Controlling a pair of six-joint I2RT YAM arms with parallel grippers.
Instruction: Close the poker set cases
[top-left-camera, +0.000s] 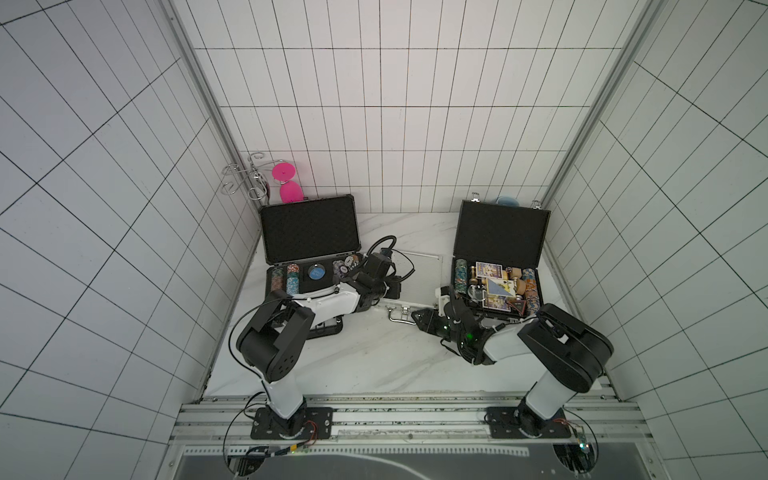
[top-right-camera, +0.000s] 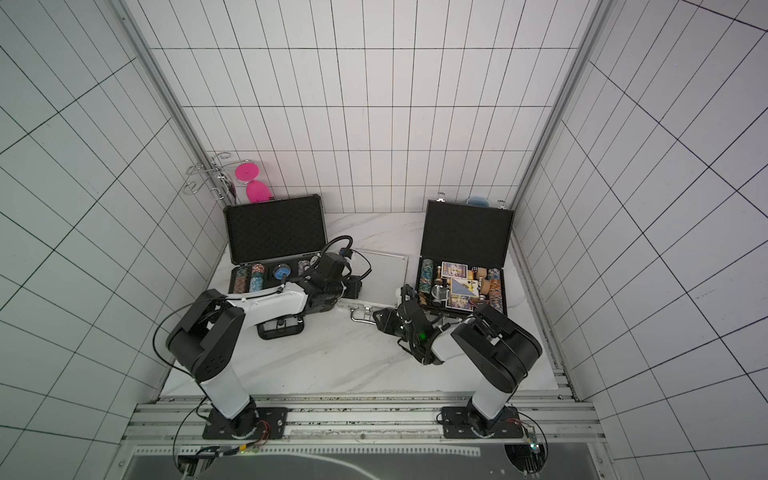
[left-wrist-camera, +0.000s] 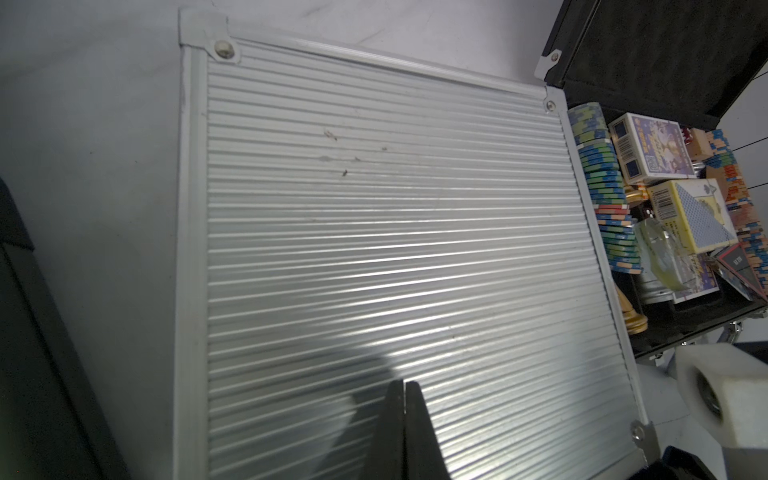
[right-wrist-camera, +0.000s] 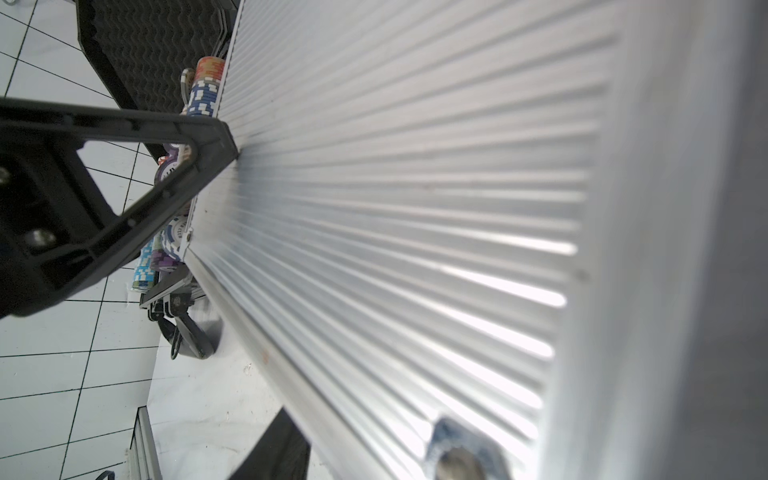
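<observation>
The middle case (top-left-camera: 425, 276) lies with its ribbed silver lid (left-wrist-camera: 392, 240) down flat. My left gripper is shut over that lid, with nothing showing between its fingers; contact cannot be told. My right gripper is open at the middle case's front, near its handle and latches (top-left-camera: 402, 315). My left gripper's black finger (right-wrist-camera: 180, 180) overlaps the lid in the right wrist view; one finger of my right gripper is blurred low in that view. The left case (top-left-camera: 310, 228) and right case (top-left-camera: 502, 232) both stand with lids raised, their chips and cards exposed.
A wire stand with pink discs (top-left-camera: 284, 172) is behind the left case. A blue round thing (top-left-camera: 507, 201) shows behind the right lid. Free marble table (top-left-camera: 384, 364) lies in front of the middle case. My left forearm crosses the left case's front.
</observation>
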